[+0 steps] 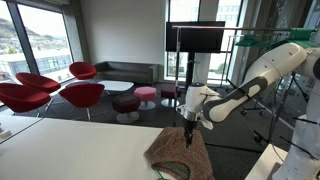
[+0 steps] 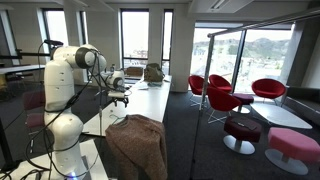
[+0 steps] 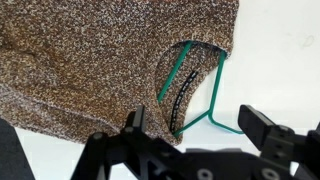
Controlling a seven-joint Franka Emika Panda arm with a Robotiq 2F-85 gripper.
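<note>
A brown speckled knit garment lies spread on the white table, its neck opening towards my gripper. Part of a thin green hanger shows in that opening, with its hook lying out on the bare table to the right. My gripper is open above the neck edge, its fingers wide apart and nothing held between them. In the first exterior view the gripper hangs over the garment. From the other side, the garment drapes over the near table edge. Whatever part of the hanger lies inside the cloth is hidden.
The white table is clear to the left of the garment. A metal rail stands behind the arm, with green hangers near its right end. Red chairs and stools are well away from the table.
</note>
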